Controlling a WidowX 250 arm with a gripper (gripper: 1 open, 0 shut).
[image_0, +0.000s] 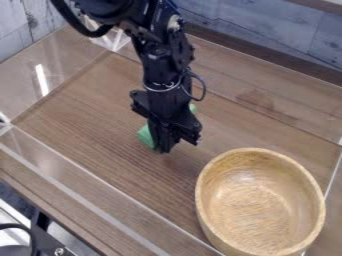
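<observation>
My black gripper (163, 136) is low over the middle of the wooden table, its tip directly over a green object (146, 136) that is mostly hidden behind it. Whether the fingers have anything between them is hard to see from this angle; the fingers look close together. Green shows on both sides of the gripper.
A large empty wooden bowl (259, 202) stands at the front right. A clear plastic stand is at the back left of the table (80, 130), partly hidden by the arm. Panelled walls border the back and left, and dark cables lie beyond the front left edge.
</observation>
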